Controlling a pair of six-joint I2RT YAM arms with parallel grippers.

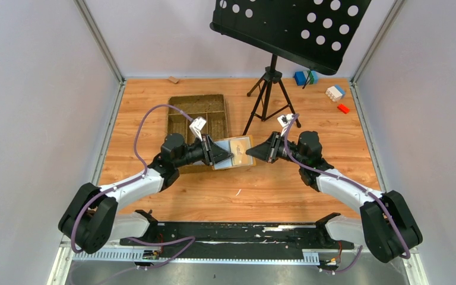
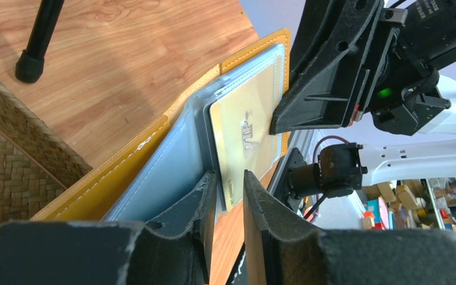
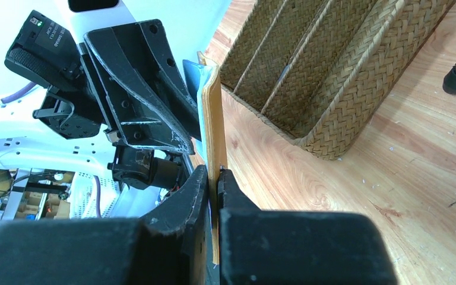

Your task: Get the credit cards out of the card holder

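Observation:
The card holder [image 1: 221, 144], tan with stitched edges and pale blue inside, is spread open in the air between my arms. A gold card [image 2: 237, 145] sits in its clear sleeve, its near edge by the tips of my left gripper. That gripper is part open, with a narrow gap between its fingers; whether a fingertip touches the card, I cannot tell. At the far side of the holder, my right gripper is shut on its edge, which stands upright between the fingers in the right wrist view.
A woven divided basket [image 3: 386, 53] stands on the table behind the left arm. The black music stand [image 1: 267, 77] rises at the back. Toy blocks [image 1: 335, 93] lie at the back right. Bare table [image 1: 243, 199] shows in front.

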